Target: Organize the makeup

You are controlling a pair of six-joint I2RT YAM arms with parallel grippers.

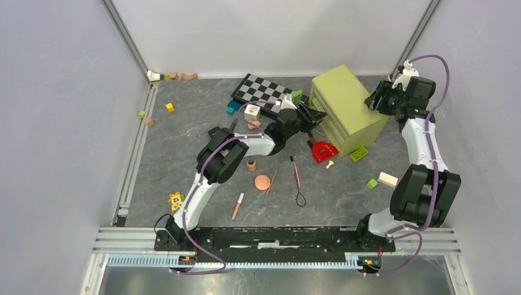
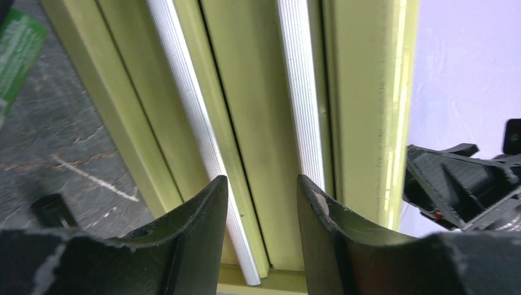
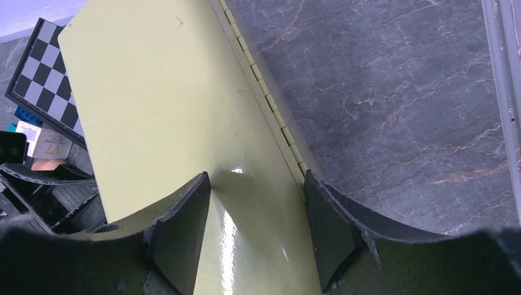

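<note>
An olive-green box with drawers (image 1: 347,101) stands right of centre. My left gripper (image 1: 314,118) is at its drawer face, fingers apart near a white handle strip (image 2: 196,110). My right gripper rests at the box's top by the hinged far edge, fingers apart. Makeup lies on the floor: a pink compact (image 1: 262,182), a nail bottle (image 1: 250,165), a brush (image 1: 238,203), pencils (image 1: 271,182) and an eyelash-curler-like looped tool (image 1: 300,198).
A checkerboard (image 1: 264,92) lies behind my left gripper. A red dustpan (image 1: 324,152), green brick (image 1: 359,154) and small blocks surround the box. The front left floor is mostly clear.
</note>
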